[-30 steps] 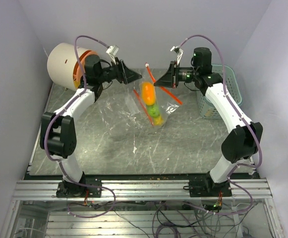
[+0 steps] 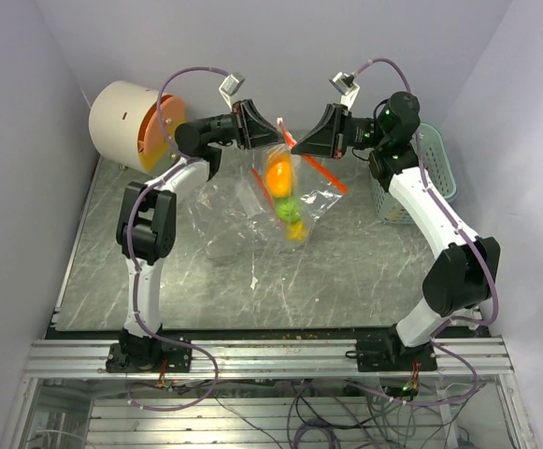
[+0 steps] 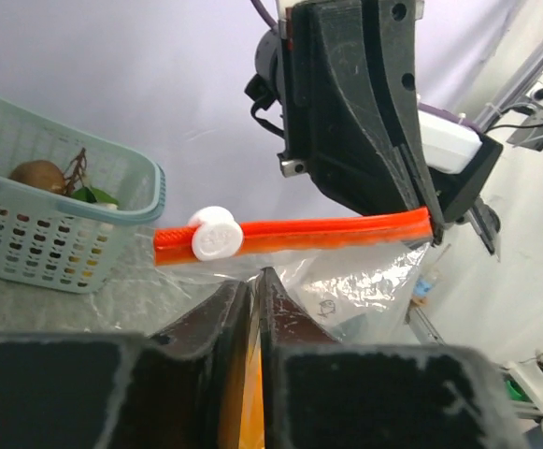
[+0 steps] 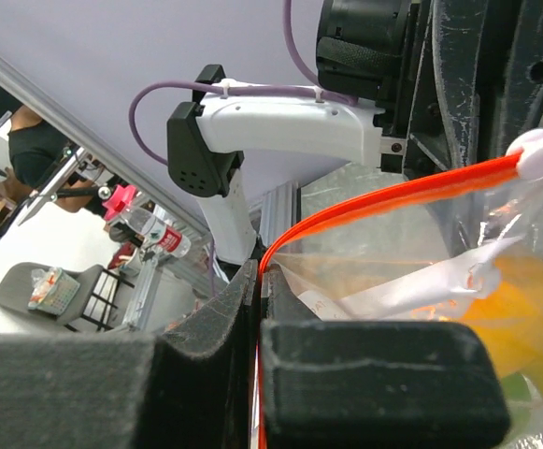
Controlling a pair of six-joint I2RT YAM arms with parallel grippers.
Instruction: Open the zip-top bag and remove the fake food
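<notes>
A clear zip-top bag hangs by its red zip strip (image 2: 322,174), with orange (image 2: 278,178), green (image 2: 287,208) and yellow (image 2: 296,230) toy food inside. My right gripper is shut on the bag's red-edged strip, which runs between its fingers. A white slider (image 3: 217,236) sits near the strip's other end. Just below it, the tips of my left gripper come close together at the clear film, leaving a narrow gap through which orange shows. Whether the film is pinched there is unclear.
A pale green basket with some toy produce stands at the right, behind the right arm. A white drum with an orange opening (image 2: 120,126) lies at the back left. The front of the grey table (image 2: 196,290) is clear.
My left gripper has moved right, up to the bag's top near the strip. The right gripper has moved up and a little toward the front, still on the strip. The bag and the food inside have swung slightly.
</notes>
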